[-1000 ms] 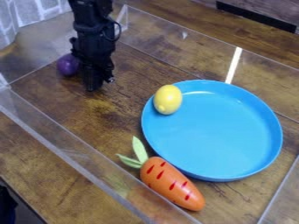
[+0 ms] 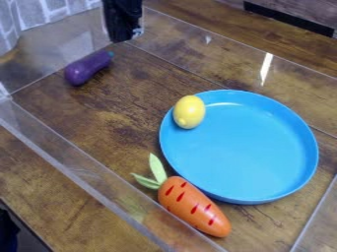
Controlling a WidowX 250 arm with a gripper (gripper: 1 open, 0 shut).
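The black gripper (image 2: 124, 28) is high at the top left, mostly cut off by the frame's edge; it is too dark to tell whether it is open or shut. Below it a purple eggplant-like toy (image 2: 87, 69) lies on the wooden surface, apart from the gripper.
A blue plate (image 2: 243, 157) fills the right, with a yellow egg-shaped toy (image 2: 187, 112) at its upper left. An orange carrot toy (image 2: 191, 205) lies in front. Clear plastic walls edge the area. The middle left is bare wood.
The gripper has risen from beside the purple toy to the top edge, uncovering that toy. The plate, yellow toy and carrot are unmoved.
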